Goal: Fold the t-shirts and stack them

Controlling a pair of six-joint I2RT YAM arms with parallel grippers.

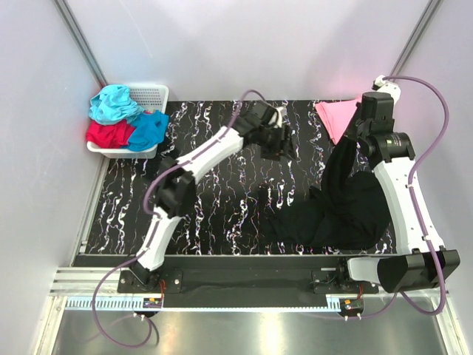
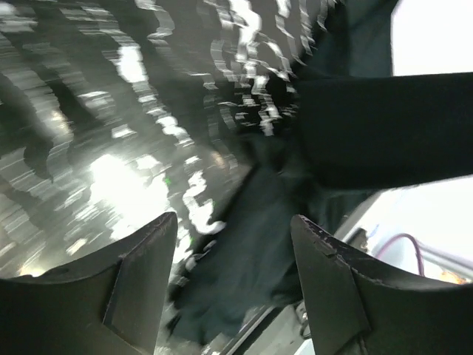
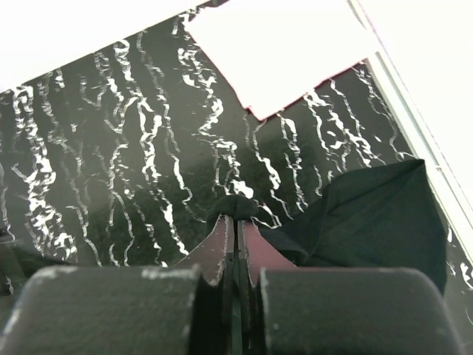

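Observation:
A black T-shirt (image 1: 351,211) lies crumpled on the right of the table, part of it lifted to my right gripper (image 1: 353,129), which is shut on the cloth; in the right wrist view its fingertips (image 3: 251,251) pinch a dark bunch. My left gripper (image 1: 279,148) is open, empty, over the middle of the table, left of the lifted cloth; the shirt (image 2: 251,244) shows between and beyond its fingers in the left wrist view. A pink folded T-shirt (image 1: 334,118) lies at the back right.
A white basket (image 1: 151,96) at the back left holds cyan (image 1: 112,105), red (image 1: 107,134) and blue (image 1: 148,132) cloths. The table's left and middle are bare under my left arm. Walls border the table at back and sides.

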